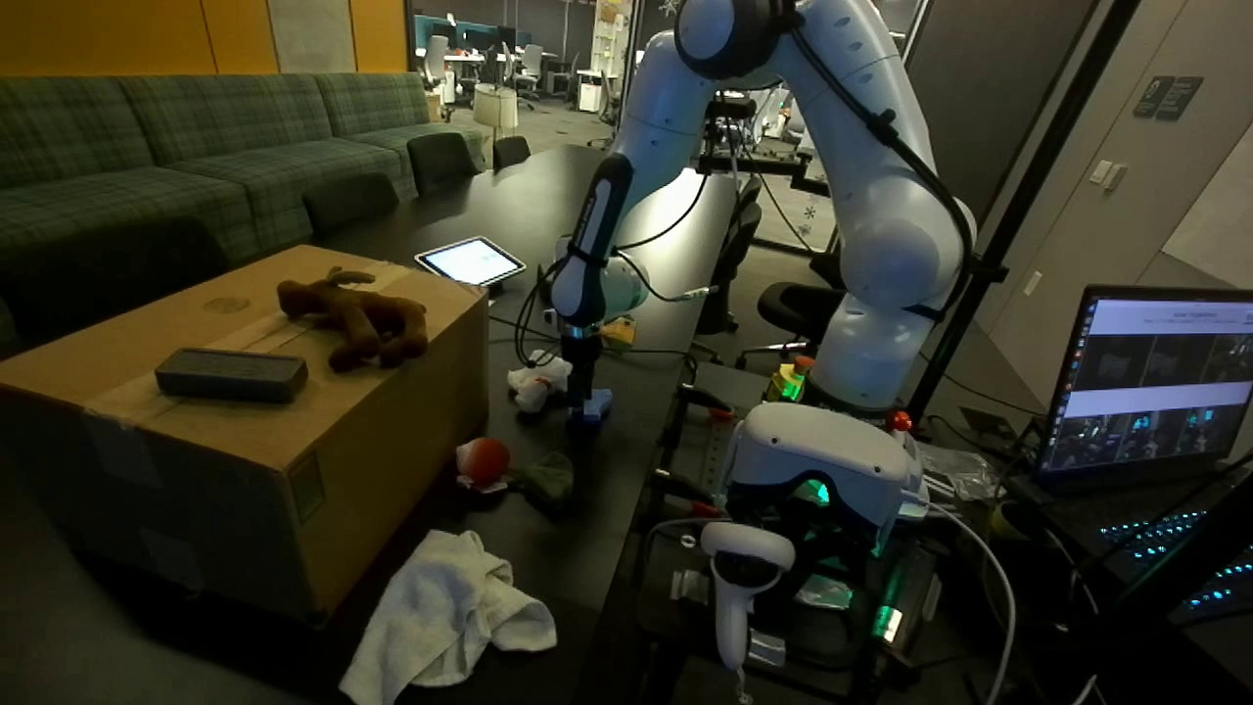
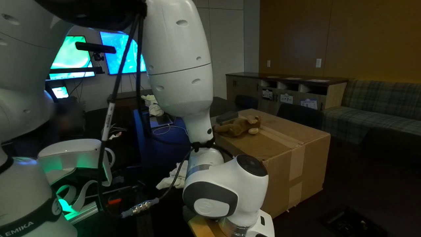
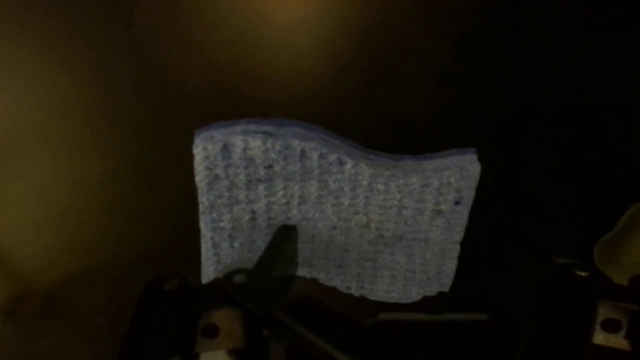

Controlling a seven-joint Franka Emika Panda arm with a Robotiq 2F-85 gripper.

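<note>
A blue sponge lies on the dark table, right by my lowered gripper. Seen from the wrist, the sponge has a pale, rough face and a wavy blue edge. My gripper is open; one dark finger overlaps the lower left part of the sponge. The other finger is lost in the dark at the right. Whether either finger touches the sponge, I cannot tell. In exterior view 2 the arm's wrist hides the fingers and the sponge.
A white plush toy sits just left of the gripper. Nearer are a red ball-like toy, a dark green item and a white towel. The large cardboard box carries a brown plush and a grey block.
</note>
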